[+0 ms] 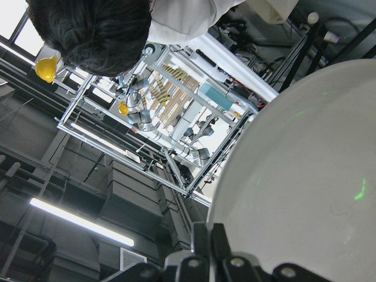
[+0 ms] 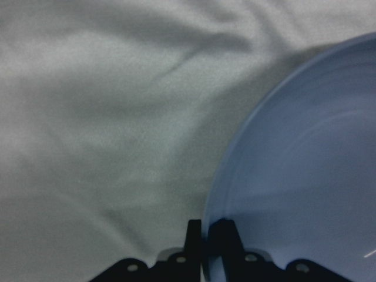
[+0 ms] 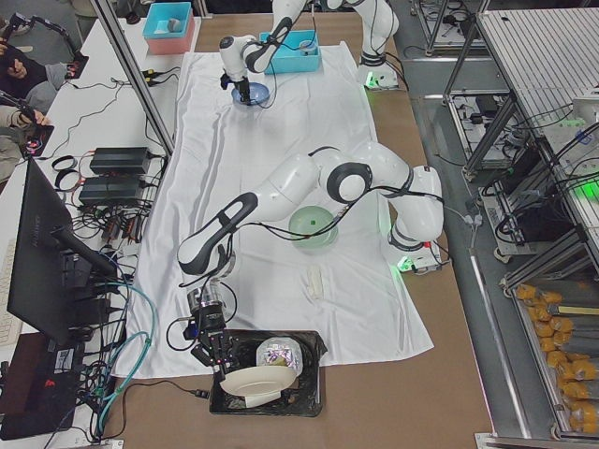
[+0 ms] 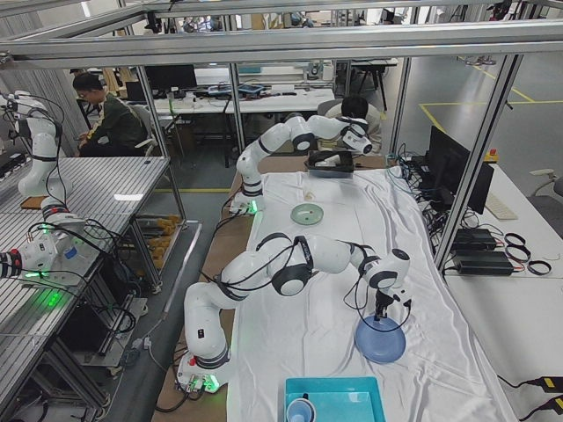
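In the camera left view my left gripper (image 3: 221, 365) is over a black bin (image 3: 307, 398), shut on the rim of a white plate (image 3: 257, 382), which is tilted and fills the right of the left wrist view. A foil-covered round item (image 3: 279, 354) sits in the bin. My right gripper is at the rim of a blue plate (image 2: 294, 176) on the cloth, its fingers either side of the rim; it appears shut on it.
A green plate (image 3: 313, 224) and a pale utensil (image 3: 315, 283) lie on the white cloth. A turquoise bin (image 4: 343, 396) holding a cup (image 4: 301, 411) stands at the other end. A monitor (image 3: 42, 253) is beside the cloth.
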